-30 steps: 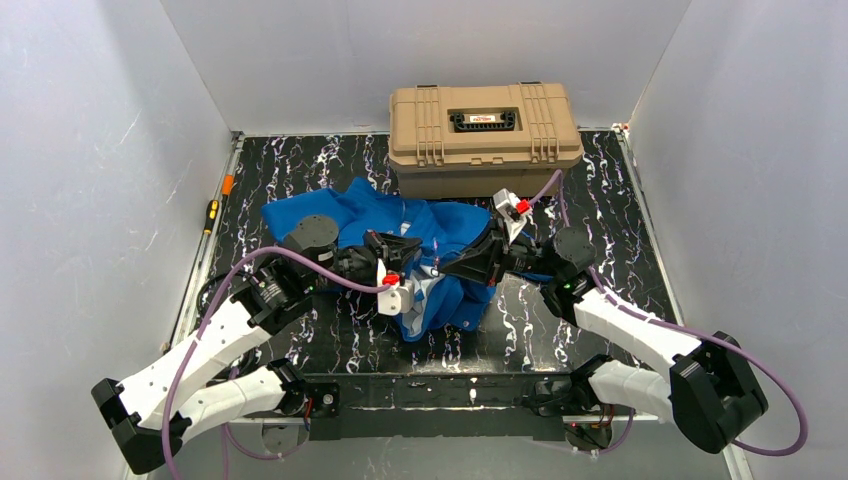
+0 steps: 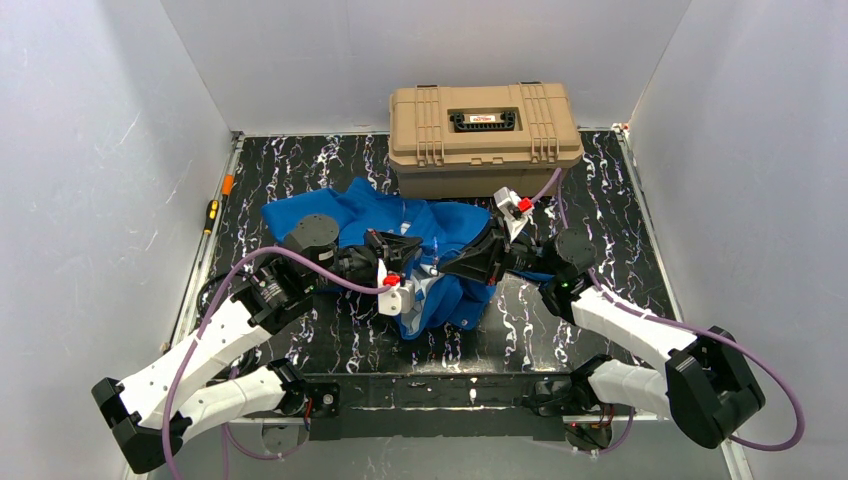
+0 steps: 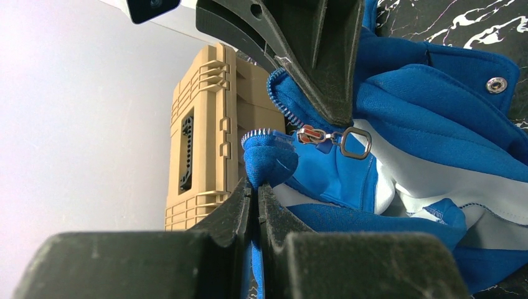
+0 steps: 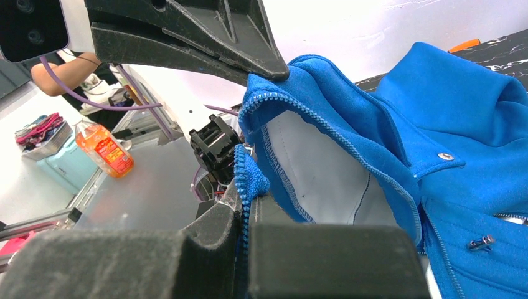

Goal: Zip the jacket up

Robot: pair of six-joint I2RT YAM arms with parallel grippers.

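Note:
The blue jacket (image 2: pixel 340 210) lies bunched on the marble-patterned table between both arms. My left gripper is shut on a zipper-edged strip of blue fabric, whose toothed top rises from its fingers. Just right of that edge, the zipper slider with metal pull ring (image 3: pixel 311 136) hangs by the other zipper tape. My right gripper is shut on the jacket's zipper edge (image 4: pixel 249 174), close to the left gripper. In the right wrist view the open front shows grey lining and a long curved row of teeth.
A tan hard case (image 2: pixel 485 140) stands at the back of the table. Screwdrivers (image 2: pixel 211 215) lie along the left edge. White walls enclose the back and sides. Bare table shows at the front and far right.
Both arms and the jacket are almost still in the top view, with at most a very slight shift.

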